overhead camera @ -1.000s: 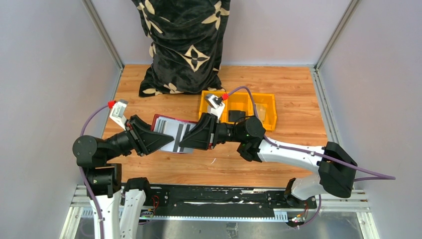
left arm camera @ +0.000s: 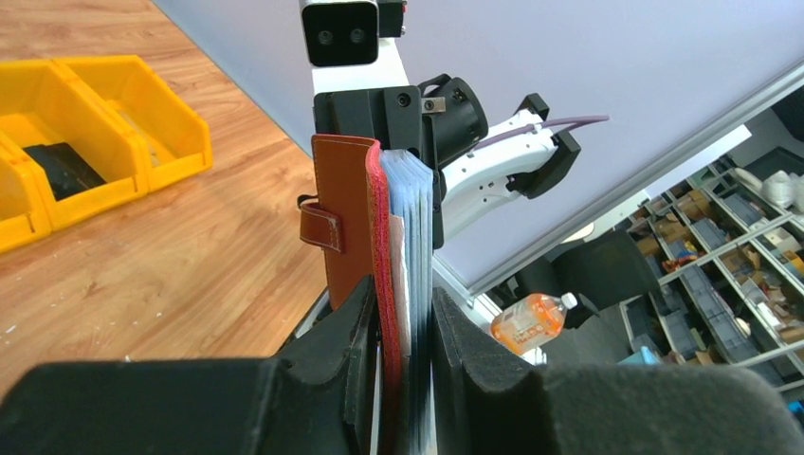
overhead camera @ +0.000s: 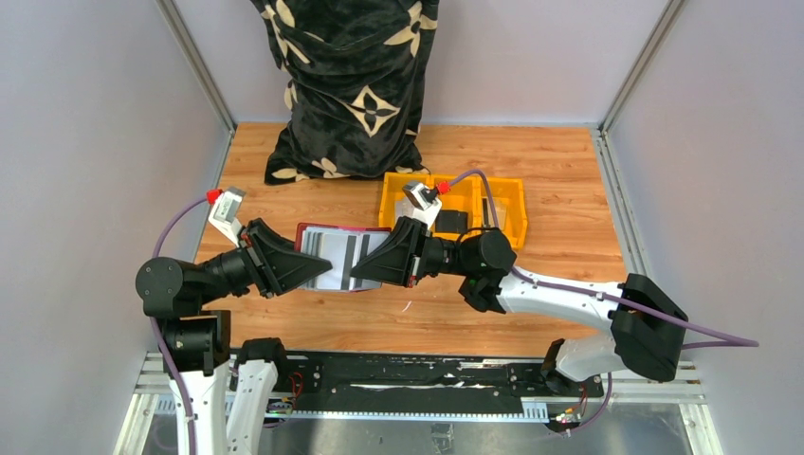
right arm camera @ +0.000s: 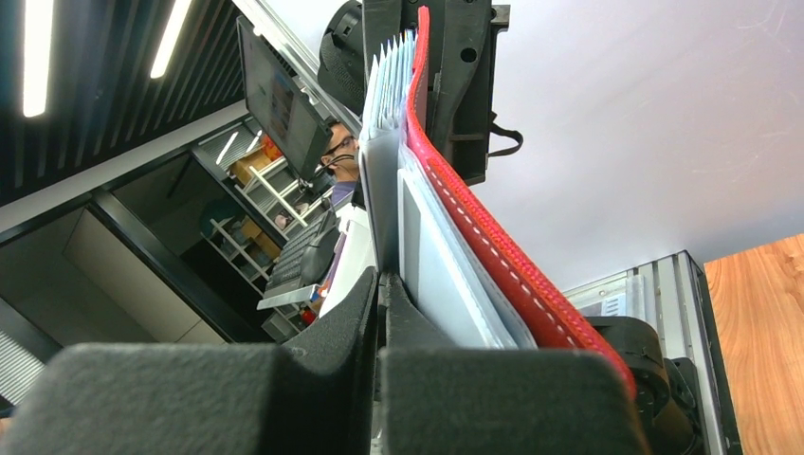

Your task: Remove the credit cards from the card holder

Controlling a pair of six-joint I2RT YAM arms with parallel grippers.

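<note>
The card holder (overhead camera: 332,245) is held upright between both grippers over the table, its red-edged brown leather cover (left arm camera: 343,209) beside a fan of clear card sleeves (left arm camera: 413,209). My left gripper (overhead camera: 318,267) is shut on the holder, as the left wrist view shows at its fingertips (left arm camera: 403,332). My right gripper (overhead camera: 358,270) is shut at the sleeves' edge; in the right wrist view its fingertips (right arm camera: 377,284) meet at a pale sleeve or card edge (right arm camera: 381,199), and whether anything thin is between them is unclear.
Yellow bins (overhead camera: 515,204) with dark and pale items stand at the back right. A dark patterned cloth (overhead camera: 346,104) hangs at the back centre. The wooden table (overhead camera: 417,322) is mostly clear in front, apart from a small white strip.
My right gripper has shifted slightly to the right, and the card holder's right side has moved with it. My left gripper stays in place.
</note>
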